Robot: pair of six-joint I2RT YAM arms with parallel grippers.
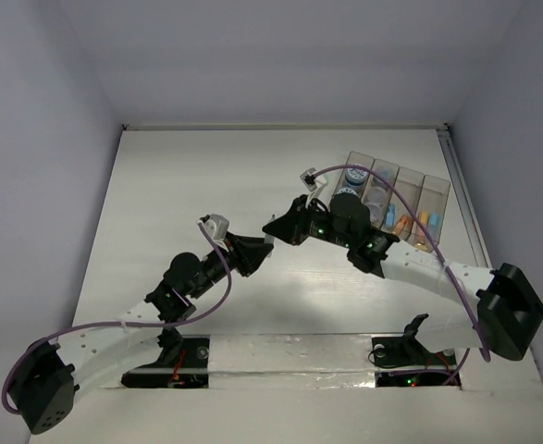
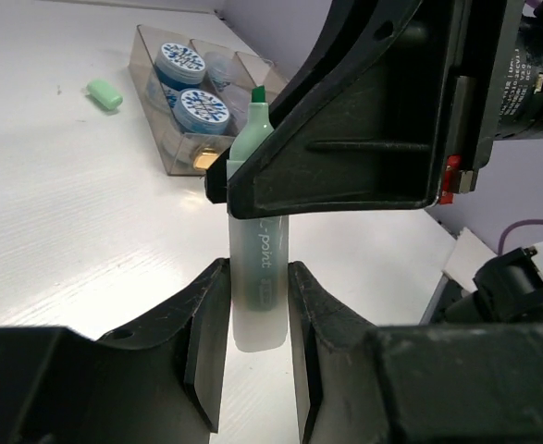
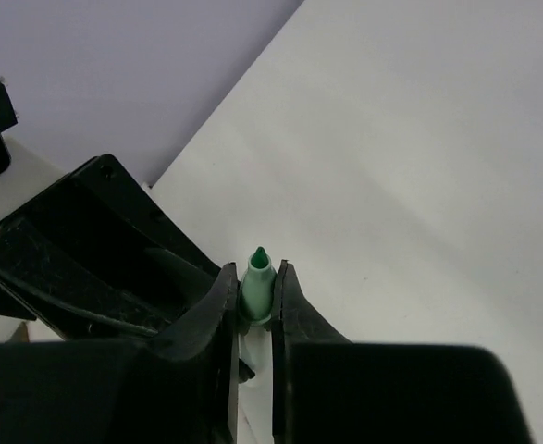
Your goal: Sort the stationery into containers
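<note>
A translucent marker (image 2: 259,277) with a green tip stands upright between my two grippers. My right gripper is shut on its upper part, with fingers (image 3: 291,305) against both sides below the green tip. Around its lower body are the left fingers (image 2: 211,324); whether my left gripper still presses on it is hard to tell, as thin gaps show beside the marker. In the top view the left gripper (image 1: 260,250) and right gripper (image 1: 277,231) almost meet. A green cylindrical piece (image 2: 104,94) lies on the table in the left wrist view.
A clear divided organizer (image 1: 352,157) stands at the back right. It holds round blue-and-white-lidded jars (image 1: 354,177), blue pieces (image 1: 390,215) and orange pieces (image 1: 402,225). The white table is otherwise bare at the left and back.
</note>
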